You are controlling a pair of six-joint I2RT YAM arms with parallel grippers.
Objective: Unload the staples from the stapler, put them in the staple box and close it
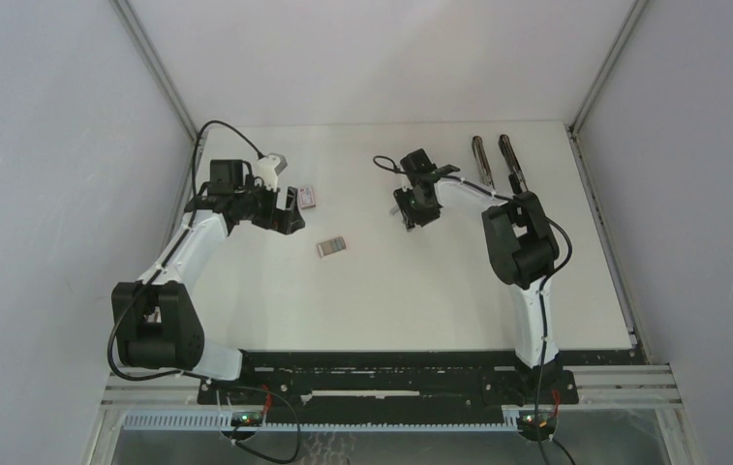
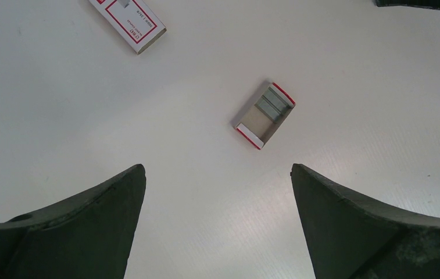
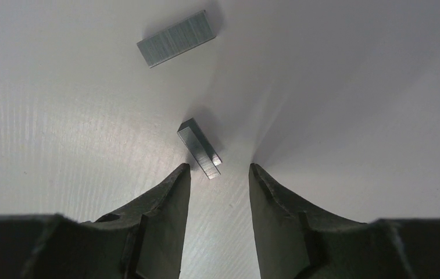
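Observation:
Two staple strips rest on the white table in the right wrist view. One strip [image 3: 199,148] stands close by the left fingertip of my right gripper; the other strip [image 3: 176,39] lies flat farther off. The fingers of that gripper are part open, and no staples sit clamped in them. Over on the left, my left gripper hangs open and empty above the table. Ahead of it, an open box tray [image 2: 256,123] holds some grey staple strips at one end. Two dark staplers, a left one [image 1: 482,162] and a right one [image 1: 511,163], lie at the back right.
A white-and-red staple box [image 1: 306,197] lies beside the left gripper. Bare table stretches across the front and middle. The right arm crosses in front of the staplers, and its cable loops above the gripper.

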